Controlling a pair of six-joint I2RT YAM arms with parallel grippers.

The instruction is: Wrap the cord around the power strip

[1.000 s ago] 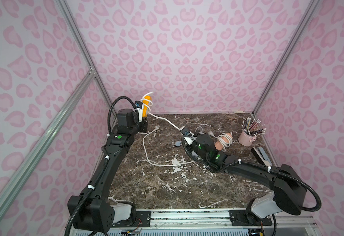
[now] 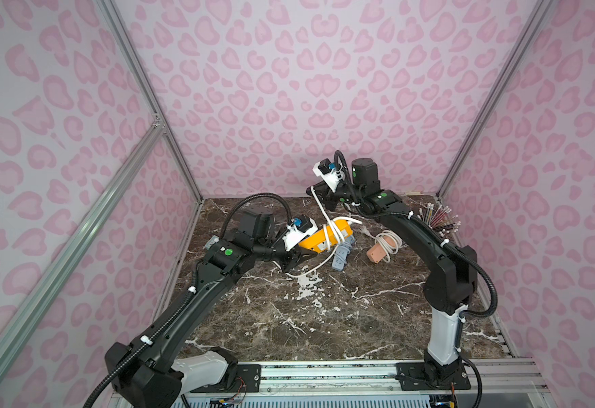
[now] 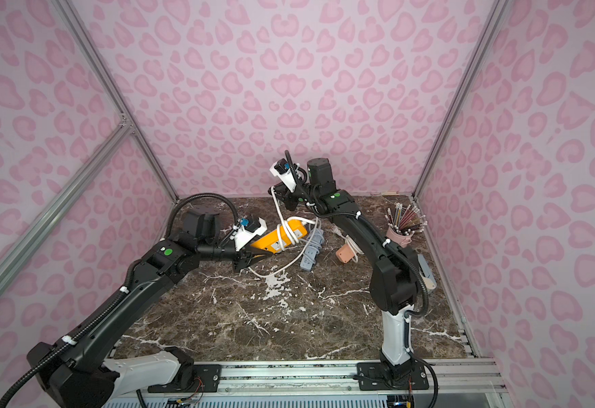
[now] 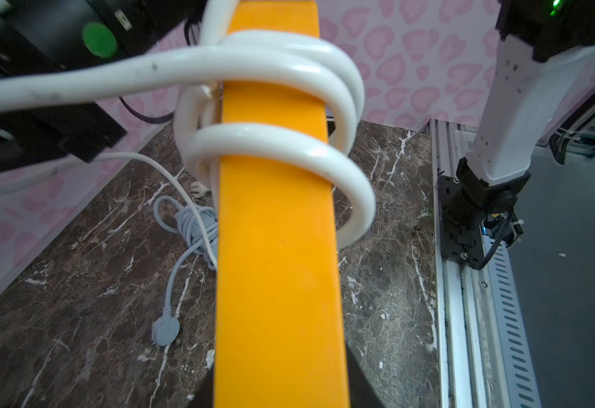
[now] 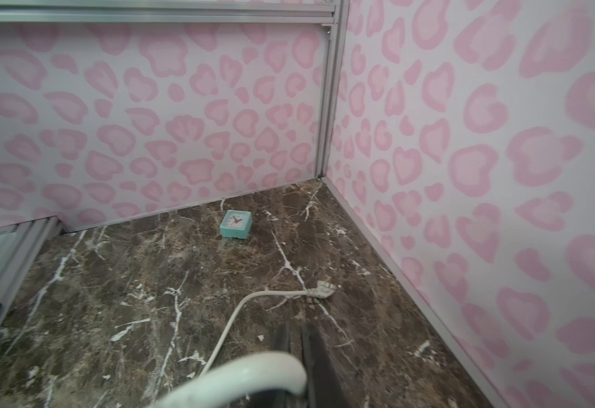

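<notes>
The orange power strip (image 2: pixel 318 239) is held tilted in the air by my left gripper (image 2: pixel 296 248), shut on its near end. Several loops of white cord (image 4: pixel 277 146) circle its far part. My right gripper (image 2: pixel 321 190), raised above the strip, is shut on the white cord, which runs from it down to the loops. In the right wrist view a blurred cord (image 5: pixel 256 374) crosses the fingertips. A thinner length of cord (image 3: pixel 270 274) hangs below the strip, and a plug (image 5: pixel 321 289) lies on the table.
A grey strip with coiled cord (image 2: pixel 341 255), a pink strip with cord (image 2: pixel 377 251) and a cup of sticks (image 3: pixel 399 234) stand behind and right. A small clock (image 5: pixel 235 224) sits near a wall. The front of the table is clear.
My left gripper has swung the strip from upright at the left to tilted at the middle. My right gripper has risen from low over the table to above the strip with the cord.
</notes>
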